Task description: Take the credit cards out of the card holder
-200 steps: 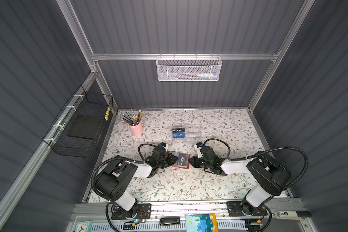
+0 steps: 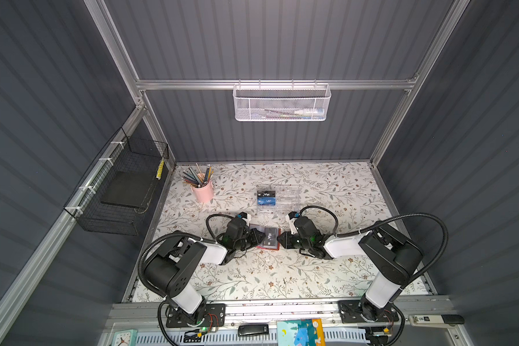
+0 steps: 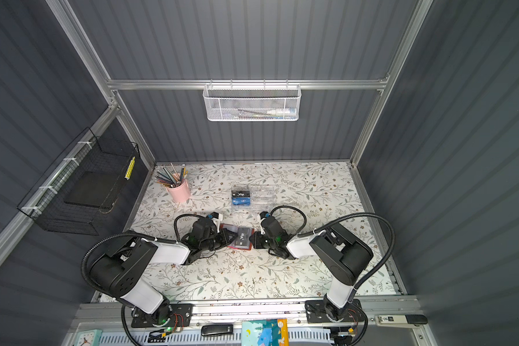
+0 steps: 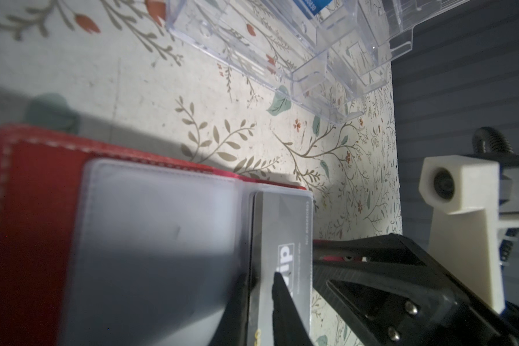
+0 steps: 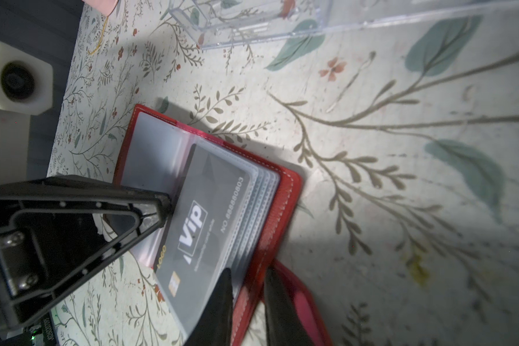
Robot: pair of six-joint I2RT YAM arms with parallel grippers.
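Observation:
The red card holder [image 5: 293,183] lies open on the table, its clear sleeves [image 4: 155,230] facing up. A grey VIP card [image 5: 204,207] sits in the sleeves on its right half. At the card's left edge, my left gripper points down, shut, its tips over the seam beside the sleeve; nothing clearly shows between its fingers. On the other side my right gripper is shut on the holder's right red edge. In the top left view, the left gripper [image 2: 261,237] covers part of the holder's left half.
Behind the holder stands a clear divided tray [image 2: 288,199] with a black card [image 2: 265,193] and a blue card [image 2: 265,201] in its left compartment. A pink pencil cup [image 2: 203,192] is at the back left. The table in front is clear.
My right gripper has moved slightly left, and the holder's right edge and the VIP card have shifted left with it. The left gripper has hardly moved.

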